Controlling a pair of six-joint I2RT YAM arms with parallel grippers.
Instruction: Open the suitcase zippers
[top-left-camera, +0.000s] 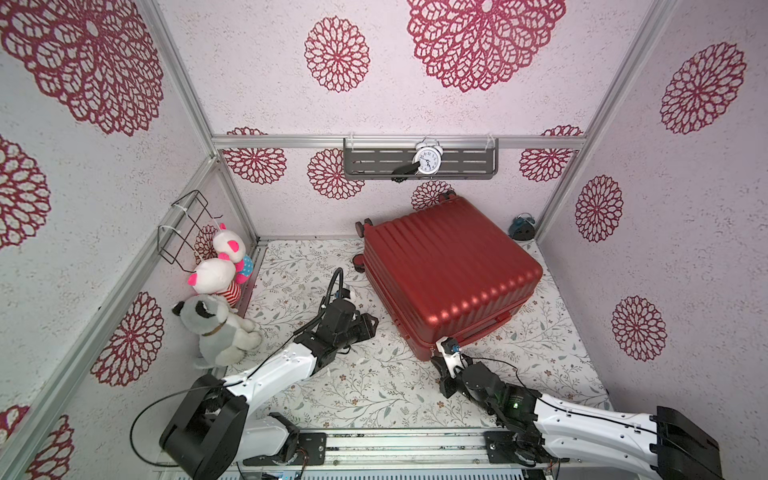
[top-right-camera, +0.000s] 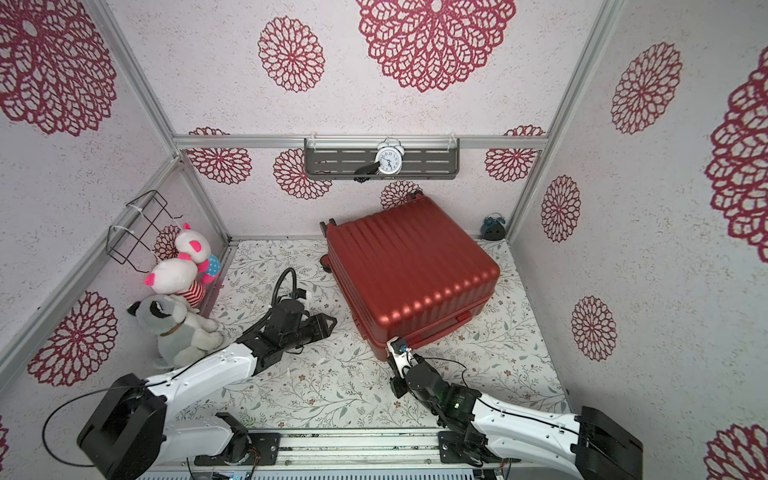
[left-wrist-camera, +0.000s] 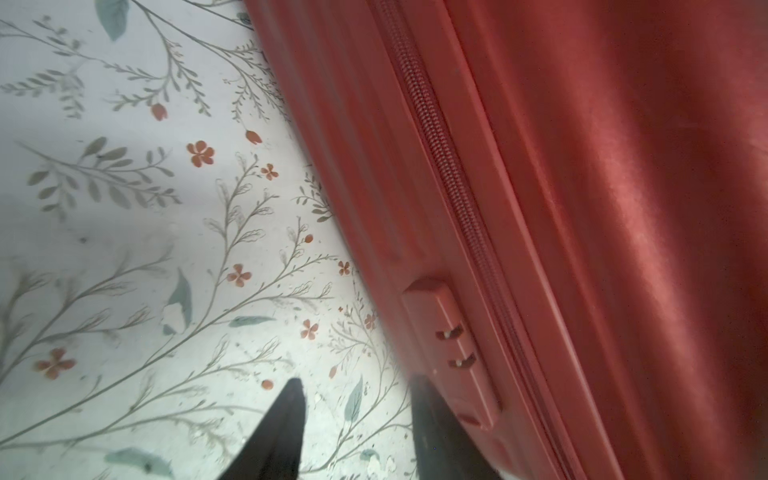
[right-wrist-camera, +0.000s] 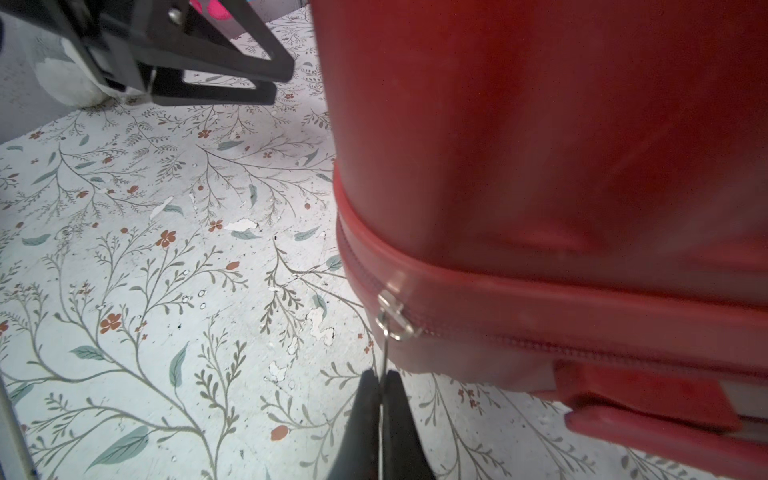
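Note:
The red suitcase lies flat on the patterned surface. Along its left side, a closed stretch of zipper shows in the left wrist view. At the near corner hangs a silver zipper slider with a thin pull running down from it. My right gripper is shut, and that pull runs in between its fingertips. Left of the suitcase, my left gripper stands apart from it with its fingers spread and nothing between them.
Plush toys line the left wall. A clock stands on the back shelf, and a dark round object sits at the back right corner. Patterned surface lies clear left of the suitcase.

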